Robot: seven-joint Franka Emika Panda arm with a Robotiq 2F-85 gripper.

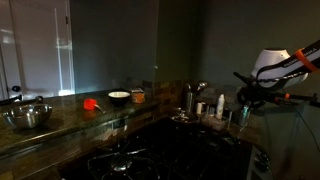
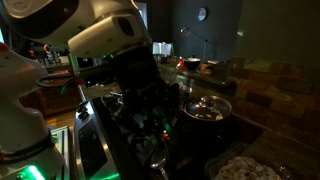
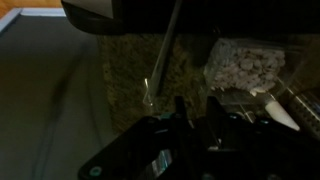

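In the wrist view my gripper points down at the counter, its dark fingers a little apart. No held object shows between them, though the shadow there is deep. A clear container of pale chunks [image 3: 245, 65] lies just beyond the fingers. A long utensil [image 3: 153, 85] rests to their left. In exterior view 1 the gripper [image 1: 246, 101] is at the right, close above a greenish can [image 1: 244, 117] on the counter. The container of pale pieces [image 2: 247, 169] appears at the lower right of exterior view 2.
A white bottle [image 1: 220, 106] and a utensil holder [image 1: 190, 102] stand left of the can. The dark stove [image 1: 160, 150] fills the middle, with a lidded pan [image 2: 207, 108] on it. A metal bowl [image 1: 28, 116], red cup [image 1: 90, 104] and black bowl [image 1: 119, 98] sit on the raised ledge.
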